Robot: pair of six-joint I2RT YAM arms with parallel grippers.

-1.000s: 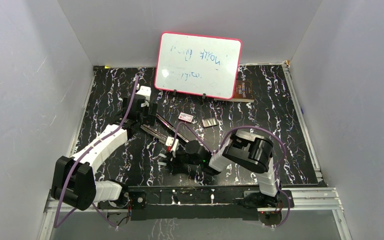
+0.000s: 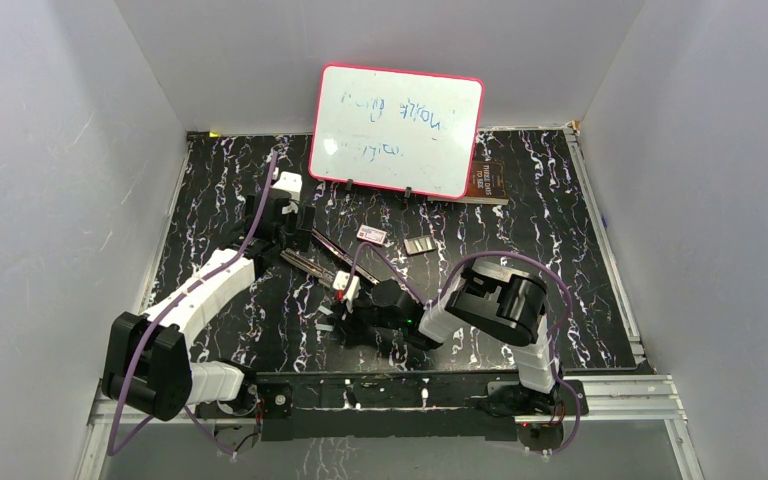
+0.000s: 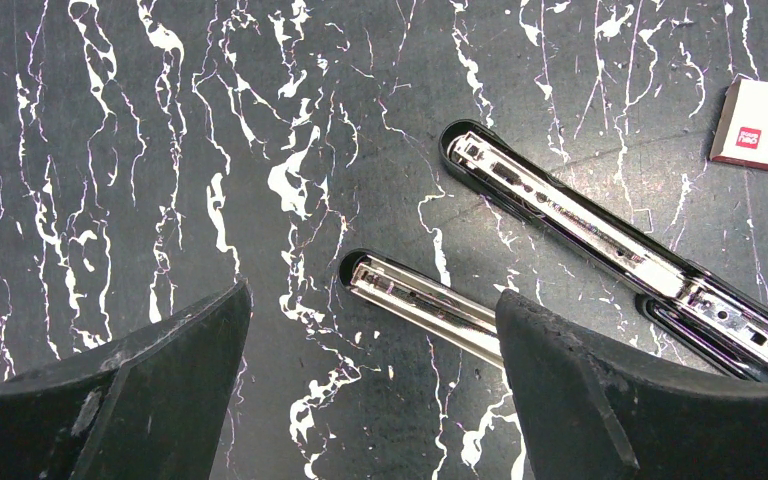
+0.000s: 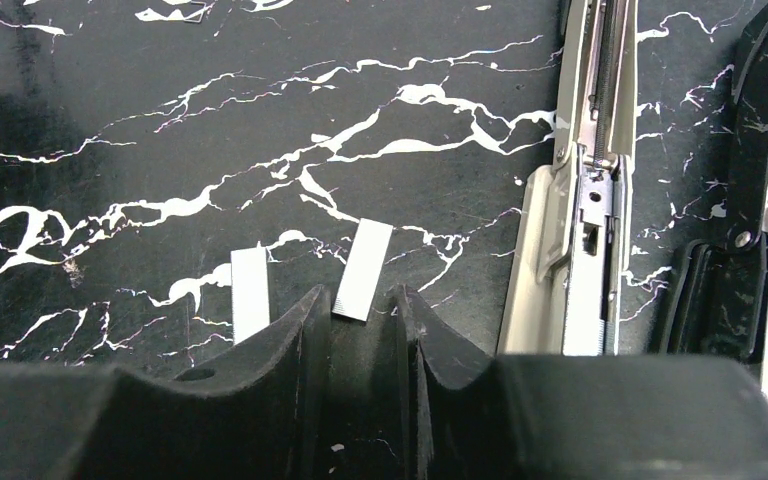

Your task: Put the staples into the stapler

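Observation:
Two staplers lie opened out on the table: a black one [image 3: 570, 220] and a beige one [image 3: 430, 310], their metal channels showing in the left wrist view. My left gripper is open above the far end of the beige stapler, nothing between its fingers. Two silver staple strips lie flat in the right wrist view: a tilted strip [image 4: 365, 268] and a left strip [image 4: 250, 290]. My right gripper is low over the tilted strip's near end, fingers a narrow gap apart. Dark space shows beside the strip; whether the fingers press on it I cannot tell.
A small white and red box [image 2: 371, 235] and a tray of staples [image 2: 419, 245] sit behind the staplers. Farther back stand a whiteboard [image 2: 397, 130] and a book [image 2: 487, 180]. The table's right side is clear.

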